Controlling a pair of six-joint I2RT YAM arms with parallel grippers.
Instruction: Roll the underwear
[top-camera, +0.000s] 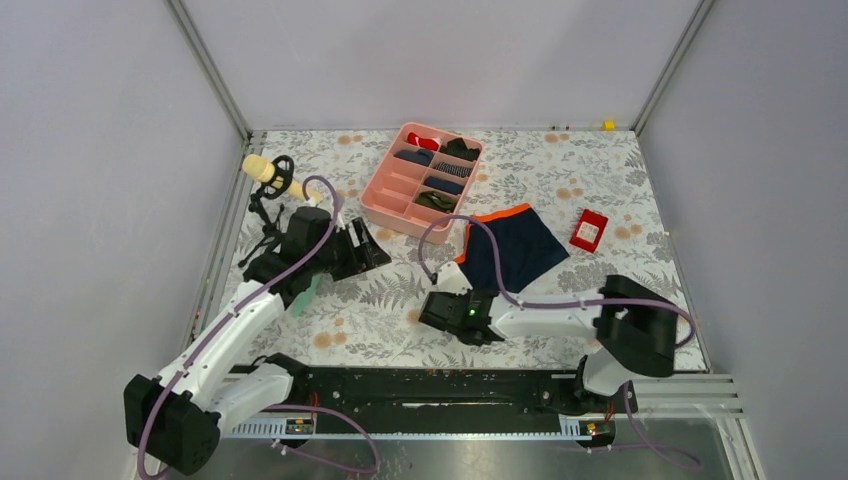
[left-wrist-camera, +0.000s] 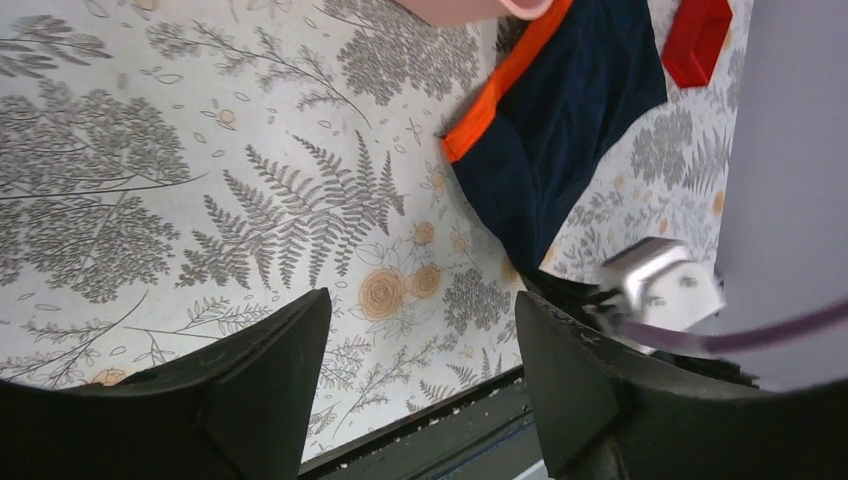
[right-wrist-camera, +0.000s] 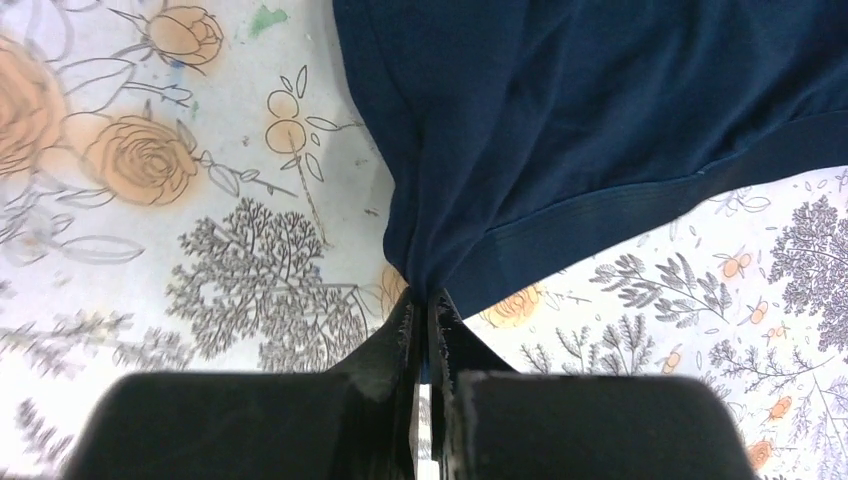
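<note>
The navy underwear (top-camera: 520, 250) with an orange waistband (top-camera: 505, 213) lies mostly spread on the patterned table, right of centre. In the right wrist view, my right gripper is shut on a gathered corner of the underwear (right-wrist-camera: 450, 180), its cloth drawn up in folds toward the fingertips. The top view hides that corner behind the right arm. My left gripper (top-camera: 378, 245) hovers to the left, apart from the cloth, with nothing between its fingers. In the left wrist view, its fingers (left-wrist-camera: 285, 350) stand apart over bare table, and the underwear (left-wrist-camera: 545, 140) is at upper right.
A pink divided organizer (top-camera: 377, 205) holding several rolled garments stands behind the cloth. The red box (top-camera: 589, 230) sits to the right. At the back left are a cream cylinder (top-camera: 258, 168) and a black stand. Bare table lies between the two grippers.
</note>
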